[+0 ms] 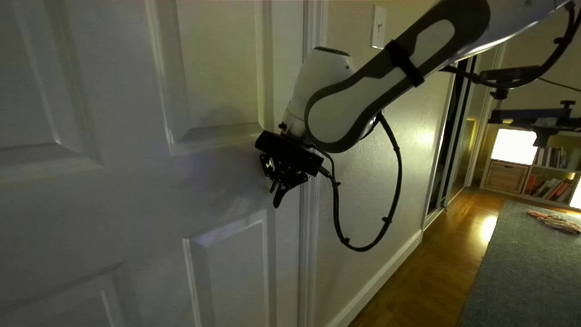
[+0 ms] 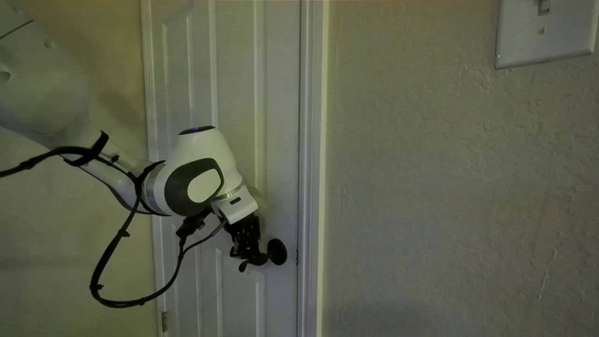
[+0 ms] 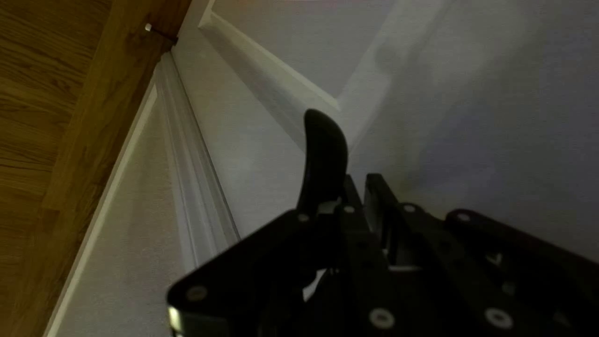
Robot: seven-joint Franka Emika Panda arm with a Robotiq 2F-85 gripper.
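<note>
A white panelled door (image 1: 228, 180) stands flush in its frame, with a black lever handle (image 2: 276, 252) near its latch edge. My gripper (image 1: 278, 184) is at that handle, pointing down, shut on the lever. In exterior view 2 the round base of the handle shows right of the gripper, and the lever's curved tip (image 2: 243, 266) sticks out on the other side. From the wrist, the dark curved lever end (image 3: 325, 151) rises beside the black fingers (image 3: 382, 194). Exactly where the fingers meet the lever is too dark to make out.
The door frame (image 2: 312, 168) and textured wall (image 2: 449, 196) lie close beside the handle. A black cable (image 1: 393, 201) loops below the arm. Wooden floor (image 1: 425, 272), a grey rug (image 1: 523, 261) and a bookshelf (image 1: 506, 177) are farther off.
</note>
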